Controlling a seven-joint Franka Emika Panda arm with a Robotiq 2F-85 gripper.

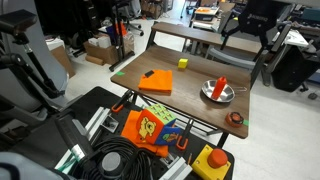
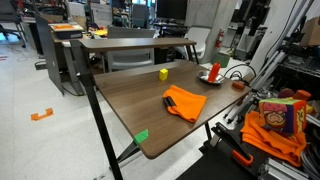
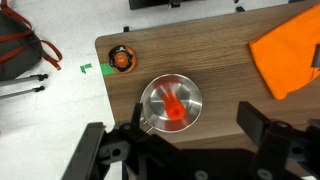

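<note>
A red bottle stands in a shallow silver pan on the right part of the wooden table. From above, the wrist view shows the bottle inside the round rim of the pan. My gripper hangs well above the table, over and behind the pan. Its dark fingers are spread wide, and nothing is between them. An orange cloth lies flat on the table with a small black object on it.
A small yellow cube sits toward the back of the table. A round black-and-orange item lies near the table edge beside the pan. A bench stands behind. Colourful packages and cables are outside the front edge.
</note>
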